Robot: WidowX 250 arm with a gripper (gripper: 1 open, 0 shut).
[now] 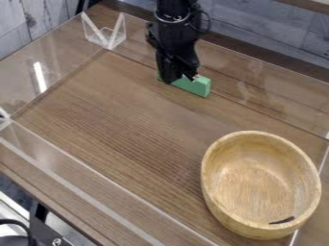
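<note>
My gripper (164,69) is at the upper middle of the camera view, pointing down at a green block (193,84) lying on the wooden table (115,144). Its dark fingertips are over the left part of the block, which partly disappears behind them. The gripper looks shut; whether it touches the block is unclear.
A large round tan bowl (257,173) sits at the lower right, with a small dark item near its front rim. Clear plastic pieces stand at the upper left and left edge. The table's middle and left are bare.
</note>
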